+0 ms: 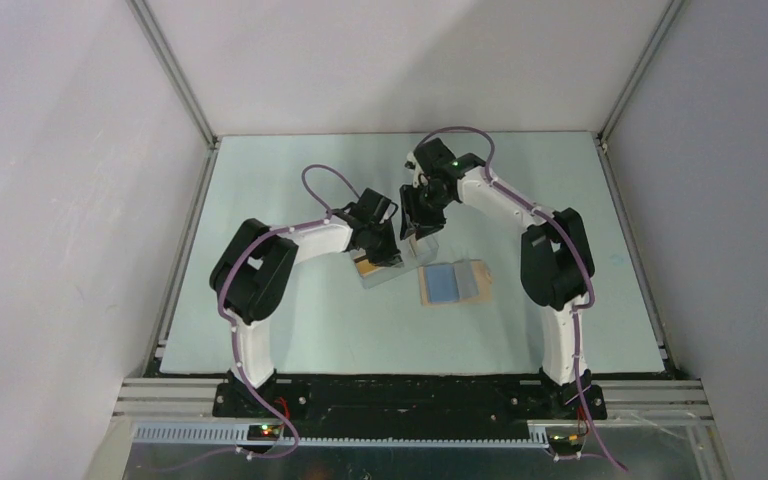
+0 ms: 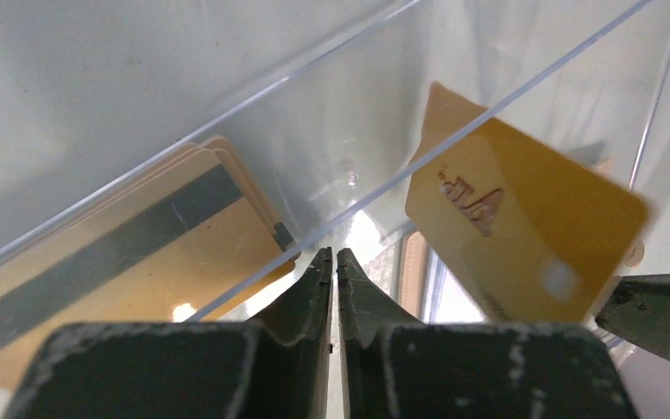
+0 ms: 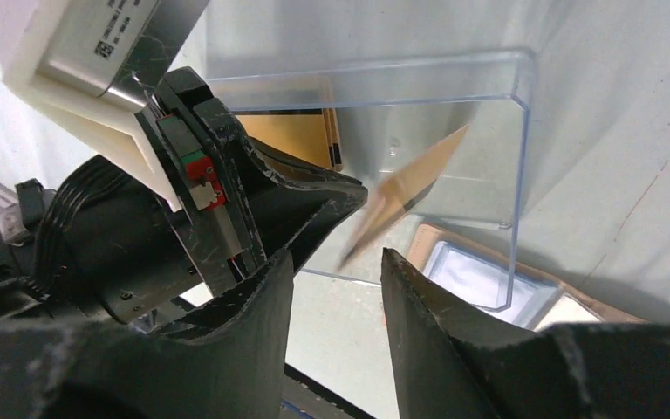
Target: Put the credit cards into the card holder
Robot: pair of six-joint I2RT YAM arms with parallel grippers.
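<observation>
A clear plastic container holds a stack of gold cards at one end. A single gold card, blurred in the right wrist view, stands tilted at the other end. My left gripper is low over the container, its fingertips together in the left wrist view; whether anything is between them is unclear. My right gripper is part open above the tilted card, which shows in the gap between its fingers. Whether it touches the card is unclear.
A tan card holder with blue and clear sleeves lies just in front of the container, toward the right. Both arms are close together over the container. The table's sides and front are clear.
</observation>
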